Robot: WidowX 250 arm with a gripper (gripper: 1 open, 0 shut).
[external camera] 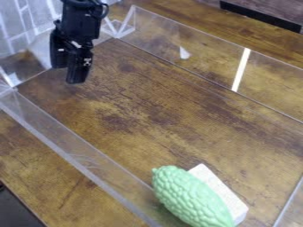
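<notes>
My black gripper (73, 62) hangs over the back left corner of the wooden floor inside a clear-walled enclosure, its fingers apart and nothing visible held between them. At the front right, far from it, a light green, bumpy bitter-melon-like object (190, 195) lies beside a white block (228, 183), partly covering it.
Clear plastic walls (83, 151) border the wooden floor (154, 102) on the sides seen. The middle of the floor is empty. A dark strip (267, 9) runs beyond the back right.
</notes>
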